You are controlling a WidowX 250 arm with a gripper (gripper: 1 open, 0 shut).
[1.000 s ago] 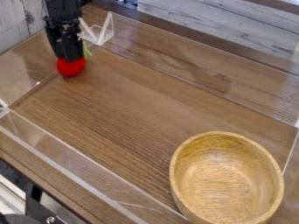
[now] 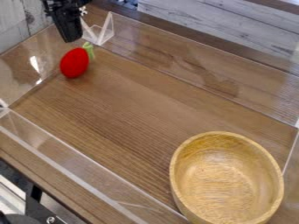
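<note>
The black gripper [image 2: 68,26] is at the top left, raised above and a little behind a red object [image 2: 73,63] with a green top, lying on the wooden table [image 2: 152,105]. Its fingers are small and dark, so their spread is hard to make out. The red object is clear of the gripper, resting tilted near the left side.
A large round wooden bowl [image 2: 225,178] sits at the front right. The middle and back right of the table are clear. A transparent edge or panel runs along the left and front left.
The gripper has risen up and away from the red object, which it was covering. The red object remains on the table, now fully visible and more tilted.
</note>
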